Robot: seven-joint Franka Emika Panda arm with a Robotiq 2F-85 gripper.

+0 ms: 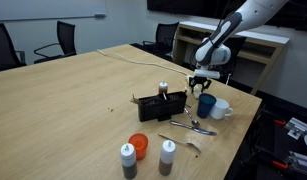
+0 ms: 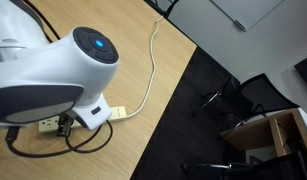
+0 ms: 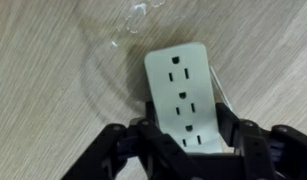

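Note:
A white power strip with several outlets lies under my gripper in the wrist view. My gripper is shut on it, with one dark finger against each long side. The strip's lower end is hidden behind the gripper. In exterior view 2 the white arm covers much of the strip, but one end shows beside my gripper, close to the wooden table. Exterior view 1 has my gripper at the far end of the table, too small for detail.
Close to the gripper stand a dark blue cup and a white mug. A black box, a red lid, utensils and two white bottles lie nearer. A white cable runs across the table. The table's left side is clear.

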